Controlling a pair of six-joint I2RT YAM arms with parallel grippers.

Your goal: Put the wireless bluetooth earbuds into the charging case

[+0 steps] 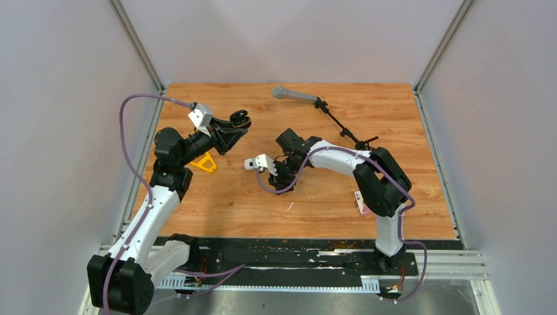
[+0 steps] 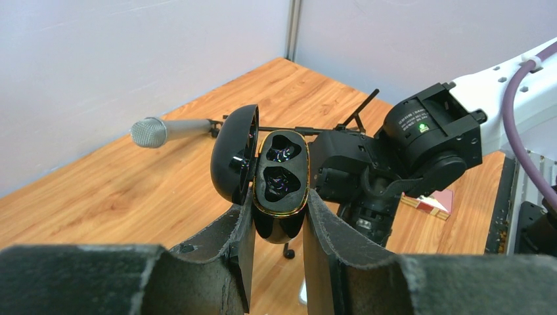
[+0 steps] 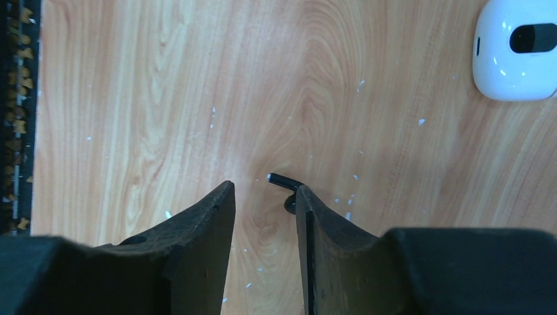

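My left gripper (image 1: 233, 134) is shut on the black open charging case (image 1: 240, 119), held up at the left. In the left wrist view the case (image 2: 281, 177) has its lid up and two recesses showing. My right gripper (image 1: 282, 184) is low over the table's centre. In the right wrist view its fingertips (image 3: 223, 197) stand part open beside a small black earbud (image 3: 284, 180), stem toward the upper left, partly hidden by one finger. Whether it is between the fingers in height I cannot tell. A small dark earbud (image 2: 289, 252) also shows below the case in the left wrist view.
A white box-like item (image 3: 515, 59) lies near the right gripper. A microphone on a stand (image 1: 295, 94) lies at the back, a yellow item (image 1: 209, 165) by the left arm, a card box (image 1: 361, 203) at the right. The front middle is mostly clear.
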